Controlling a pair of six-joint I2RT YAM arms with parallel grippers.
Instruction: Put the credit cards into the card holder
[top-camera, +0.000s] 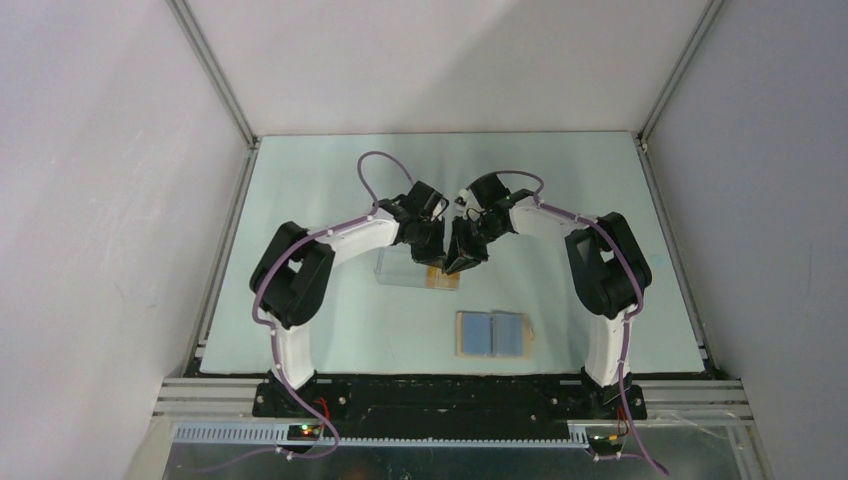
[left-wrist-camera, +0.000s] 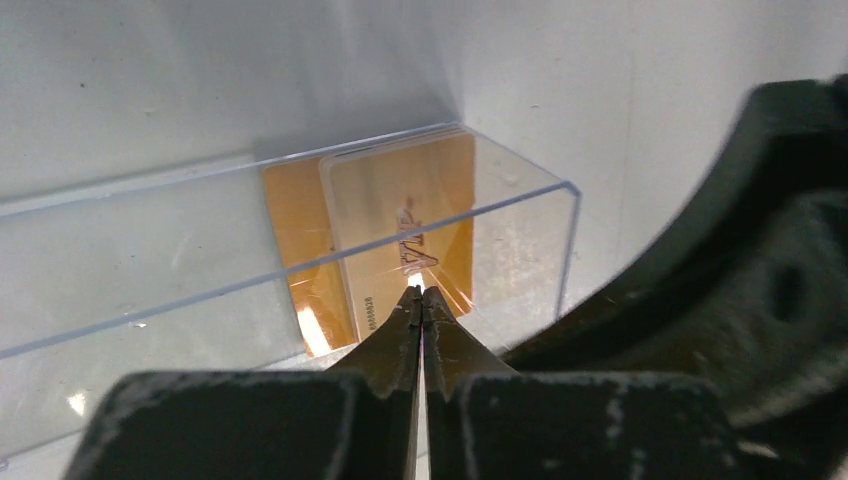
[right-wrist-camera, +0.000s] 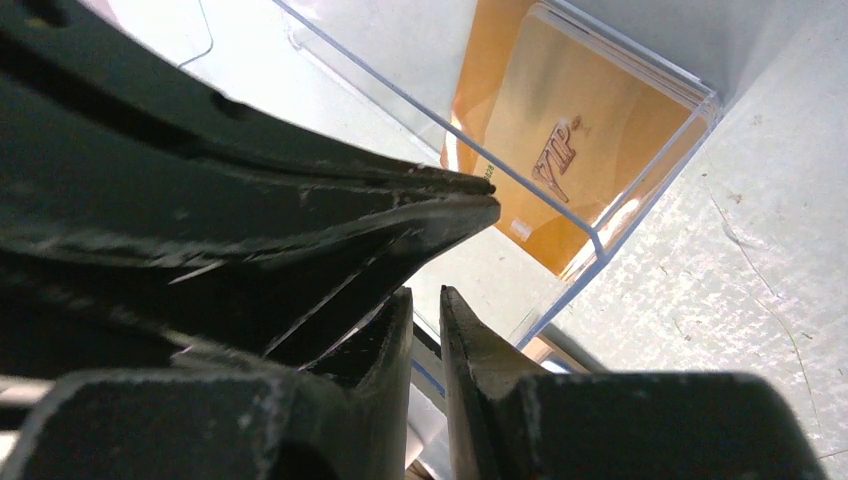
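A clear acrylic card holder (top-camera: 395, 270) lies at the table's centre under both grippers. Orange cards sit at one end of it, seen also in the right wrist view as orange cards (right-wrist-camera: 590, 120). My left gripper is shut over the holder, its tips close together near the cards. My right gripper is also shut at the holder's edge, its fingertips nearly meeting. Whether either holds a card or wall between the tips cannot be made out. The dark body of the other gripper fills part of each wrist view.
A pale tan board with two blue rectangles (top-camera: 477, 334) lies front right on the table (top-camera: 300, 170). The back and sides of the table are clear; the two grippers nearly touch at the centre.
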